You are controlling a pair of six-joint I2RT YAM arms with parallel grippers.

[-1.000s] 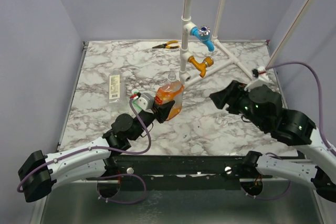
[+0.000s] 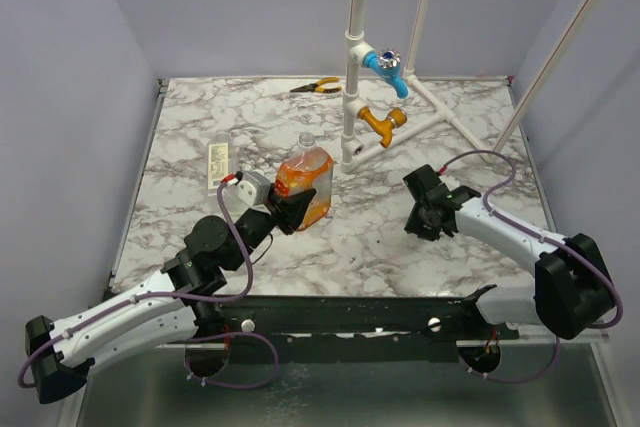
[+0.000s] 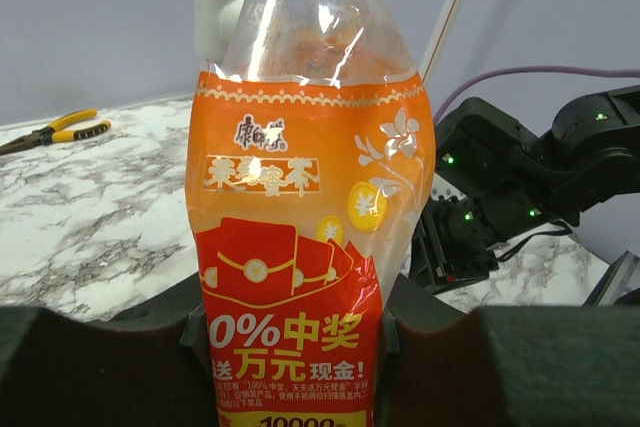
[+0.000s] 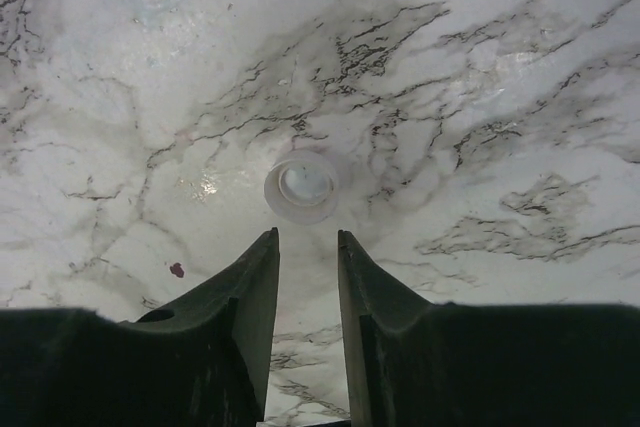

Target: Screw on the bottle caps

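An orange-labelled clear bottle point(image 2: 318, 179) stands nearly upright in the top view, with my left gripper point(image 2: 298, 209) shut around its lower part. The left wrist view shows the label point(image 3: 310, 207) close up between the fingers; the bottle's mouth lies beyond the upper edge. In the right wrist view a small whitish, translucent cap point(image 4: 302, 187) rests on the marble surface with its hollow side up. My right gripper points down at it, partly open, fingertips just short of the cap and nothing between them. From the top view the right gripper point(image 2: 418, 231) hides the cap.
A clear bottle with a pale label point(image 2: 219, 164) lies at the table's left. Pliers point(image 2: 317, 86) lie at the back. The white pipe stand point(image 2: 354, 57) with blue point(image 2: 386, 65) and orange taps point(image 2: 382, 125) rises behind the held bottle. Bare table point(image 2: 350, 252) separates the grippers.
My right arm has come down, lowering its gripper to the table at the right. The left gripper has shifted left with the bottle still in it, and the bottle looks more upright.
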